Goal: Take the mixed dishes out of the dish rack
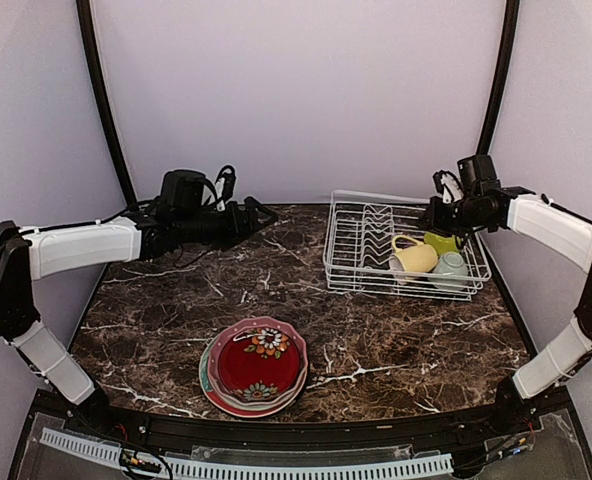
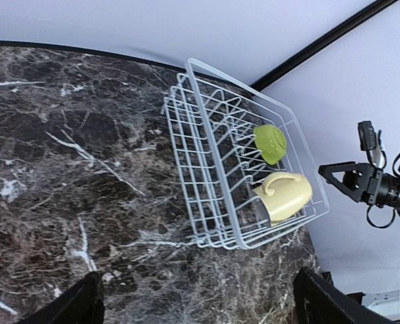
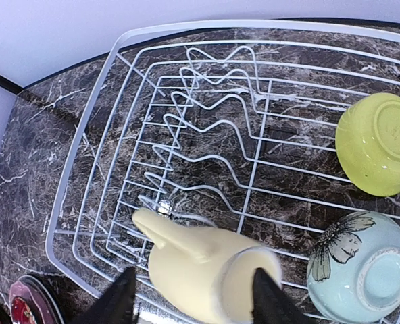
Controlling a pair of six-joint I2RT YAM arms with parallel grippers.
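Note:
The white wire dish rack (image 1: 331, 240) stands at the back right, holding a cream mug (image 3: 186, 270) lying on its side with its handle up, a green cup (image 3: 376, 142) upside down and a pale blue flowered cup (image 3: 355, 263). My right gripper hangs above the mug, fingers apart and blurred, with nothing seen held between them. My left gripper (image 1: 246, 220) is over the back left of the table, fingers apart and empty. A stack of plates (image 1: 259, 370), red flowered on top, lies at the front middle.
The marble table (image 1: 166, 320) is otherwise clear on the left and middle, and in front of the rack. Walls enclose the back and sides.

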